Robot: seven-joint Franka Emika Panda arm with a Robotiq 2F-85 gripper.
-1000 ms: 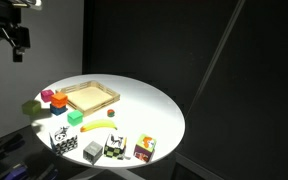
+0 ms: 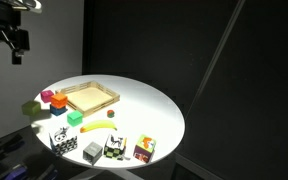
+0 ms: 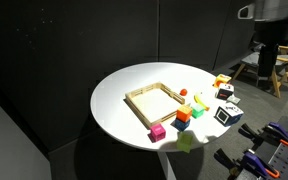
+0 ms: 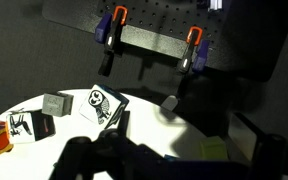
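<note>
My gripper [image 2: 4, 56] hangs high at the left of exterior view 1, its fingers spread wide with nothing between them. In exterior view 2 the gripper [image 3: 258, 76] is at the upper right, clear above the tabletop. An orange block [image 2: 59, 99] rests on a blue block [image 2: 58, 110], near a green block [image 2: 75, 118] and a pink block [image 2: 46, 96]. Beside them lies a yellow banana [image 2: 99, 125]. The shallow wooden tray [image 3: 131, 102] looks empty. In the wrist view, a patterned cube [image 4: 102, 104] and a grey cube [image 4: 56, 104] appear at the lower left.
Several patterned cubes line the table's near edge, among them a black-and-white one [image 2: 64, 139] and a colourful one [image 2: 145, 148]. A yellow-green block [image 3: 185, 142] is at the rim. A small round red item [image 3: 184, 92] lies beyond the tray. Bare white table [image 2: 149, 105] shows at the right.
</note>
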